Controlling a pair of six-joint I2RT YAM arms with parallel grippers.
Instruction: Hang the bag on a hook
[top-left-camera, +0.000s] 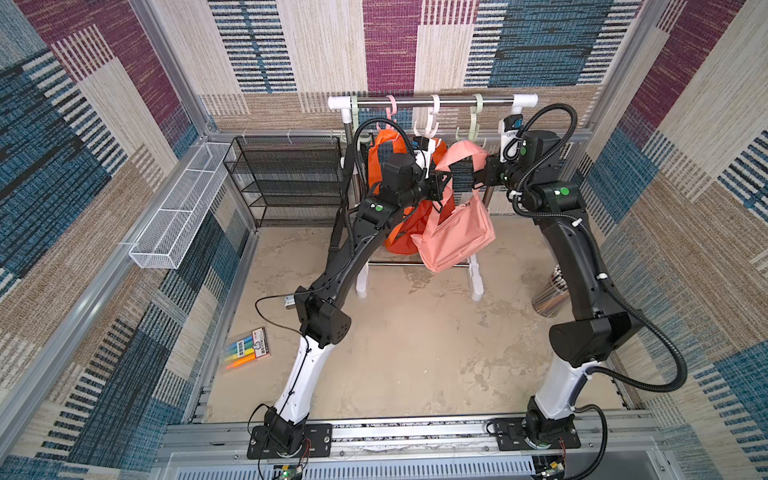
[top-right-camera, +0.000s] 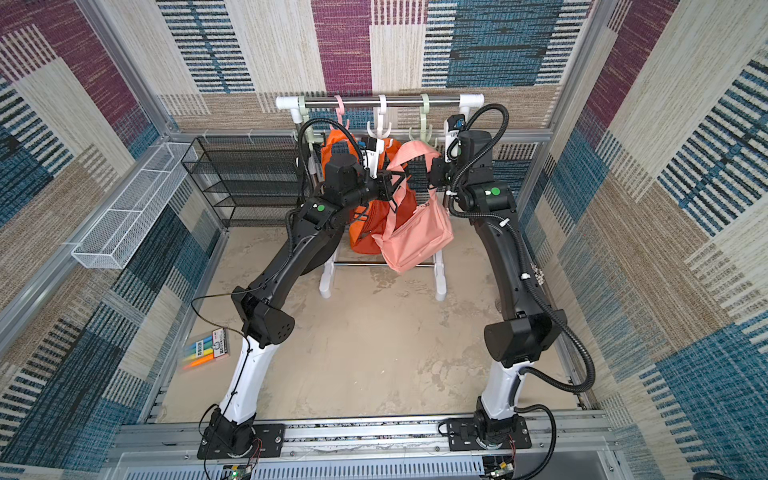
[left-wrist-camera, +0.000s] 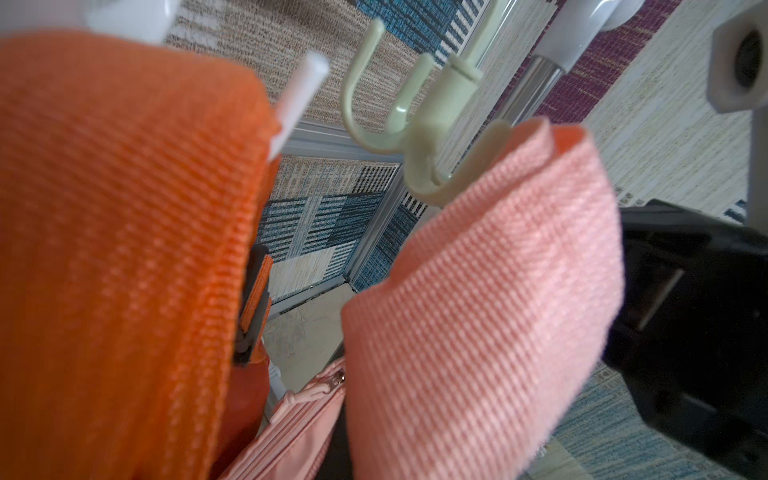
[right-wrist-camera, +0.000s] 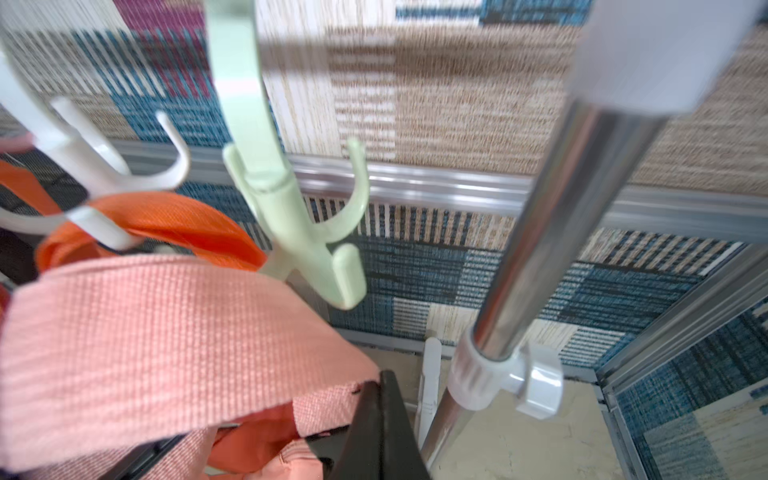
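The pink bag (top-left-camera: 455, 237) hangs in front of the orange bag (top-right-camera: 359, 232), its pink strap (right-wrist-camera: 160, 352) raised near the green hook (right-wrist-camera: 304, 240). My right gripper is shut at the strap's edge, the strap apparently pinched in it. My left gripper (top-left-camera: 437, 189) is by the pink strap, left of the right one; its fingers are hidden in the left wrist view and too small to read from above. The orange strap (right-wrist-camera: 184, 220) is looped on a white hook (right-wrist-camera: 104, 176).
The rack's steel post (right-wrist-camera: 536, 240) stands just right of my right gripper. A black wire shelf (top-left-camera: 280, 192) is at the back left, a marker pack (top-right-camera: 205, 348) at front left. The middle floor is clear.
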